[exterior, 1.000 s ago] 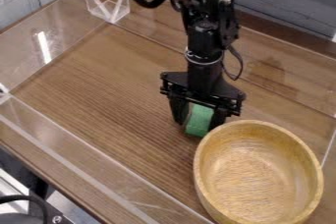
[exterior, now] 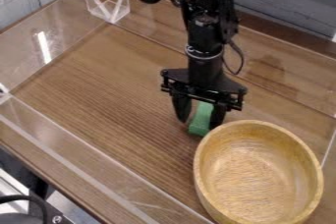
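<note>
A black robot gripper point(exterior: 199, 108) hangs from the top of the camera view, low over the wooden table, open around a small green object point(exterior: 202, 120). The green object lies just behind the rim of a light wooden bowl point(exterior: 258, 174); the fingers partly hide it, and whether they touch it cannot be told.
The table point(exterior: 92, 95) is mostly bare to the left and behind the bowl. A clear plastic piece point(exterior: 108, 2) stands at the back left, and a grey wall runs along the back. Cables show at the lower left corner.
The gripper has risen slightly, and the green object beneath it looks a little shifted.
</note>
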